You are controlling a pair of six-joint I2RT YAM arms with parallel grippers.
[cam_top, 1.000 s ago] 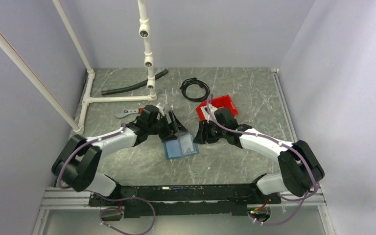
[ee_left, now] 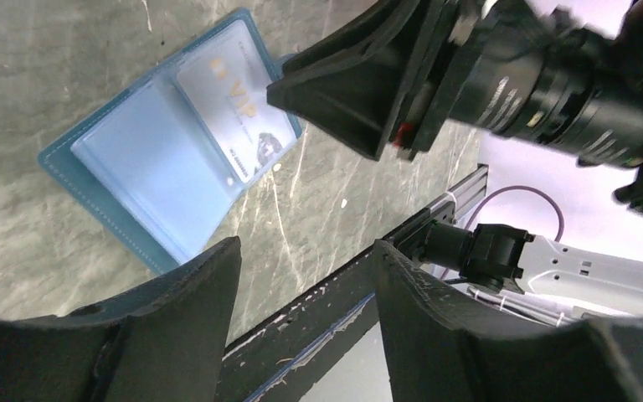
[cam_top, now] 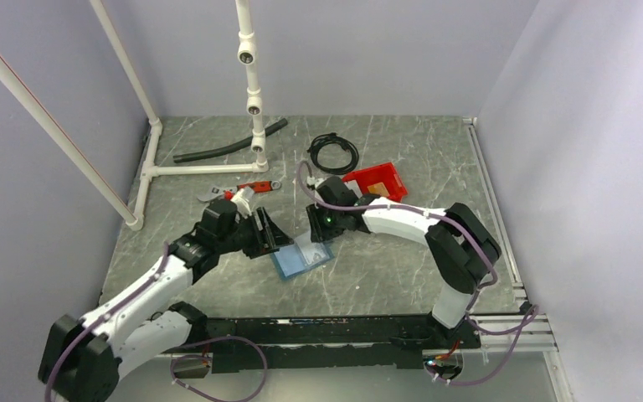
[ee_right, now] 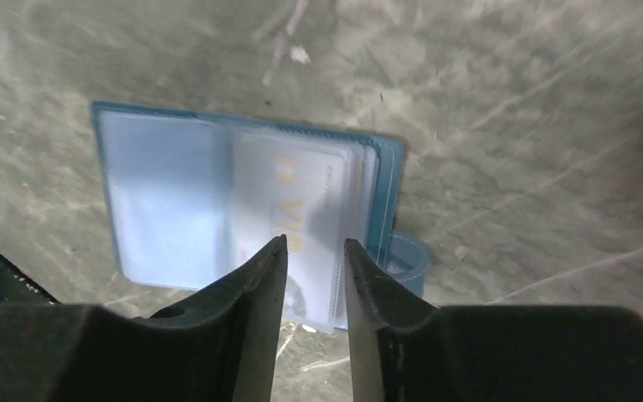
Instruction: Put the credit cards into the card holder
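The blue card holder point(cam_top: 291, 263) lies open on the table, set at a slant in the top view. A white card with gold lettering point(ee_left: 239, 96) rests in one half, under a clear pocket; the other half point(ee_left: 151, 167) looks plain light blue. My left gripper point(cam_top: 280, 239) is beside the holder's left half, its fingers point(ee_left: 192, 289) apart with nothing between them. Over the card half hangs my right gripper, its fingers partly open around no gripped object. The card's edge shows beyond the gap; whether those fingers touch it I cannot tell.
Behind the right gripper stands a red tray point(cam_top: 395, 179), partly covered by the arm. A coiled black cable point(cam_top: 335, 153), a wrench point(cam_top: 216, 193) and a dark tube point(cam_top: 218, 153) lie farther back. The table's right front area is bare.
Both arms have moved left in the top view, the left one also toward the front. The holder has slid slightly left and turned a little. The right fingers look narrower than before.
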